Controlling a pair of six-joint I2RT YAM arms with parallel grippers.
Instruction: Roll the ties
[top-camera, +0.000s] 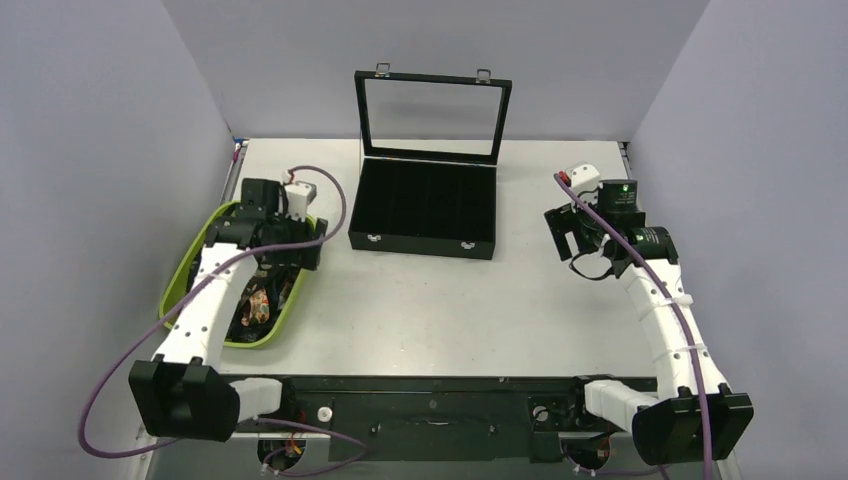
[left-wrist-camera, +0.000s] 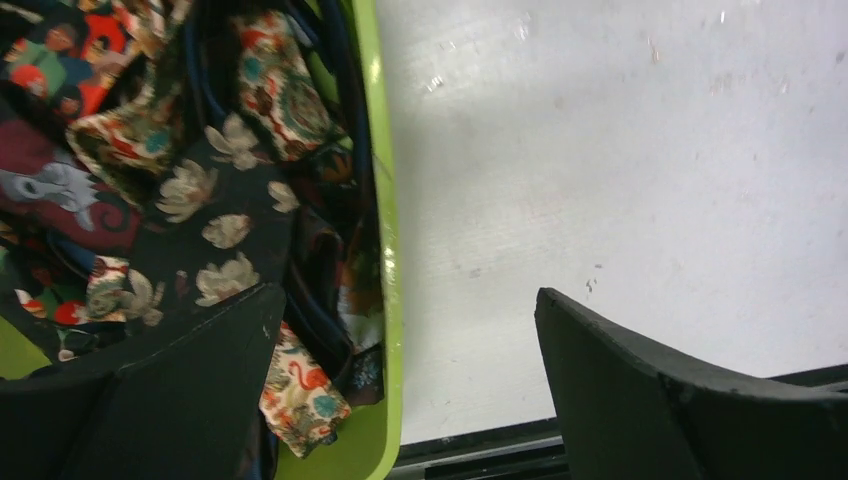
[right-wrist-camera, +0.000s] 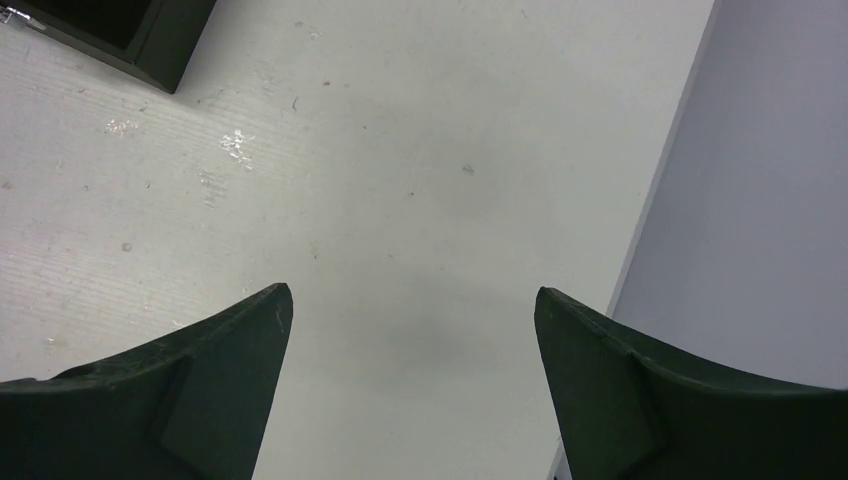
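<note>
Several patterned ties (left-wrist-camera: 215, 215) lie heaped in a green basket (top-camera: 290, 318) at the table's left side; dark floral and red-green cloth shows on top. Above the basket's right rim hangs my left gripper, its fingers wide open, one finger over the ties and the other over bare table. An open black box (top-camera: 425, 203) with a glass lid and an empty dark inside stands at the back middle. Over the right part of the table, my right gripper is open above bare white surface, holding nothing. The left arm hides part of the basket.
The white table (top-camera: 440, 310) is clear in the middle and front. Grey walls (top-camera: 740, 150) close in both sides and the back. The raised glass lid (top-camera: 433, 115) leans behind the box. Purple cables (top-camera: 640, 262) run loosely along both arms.
</note>
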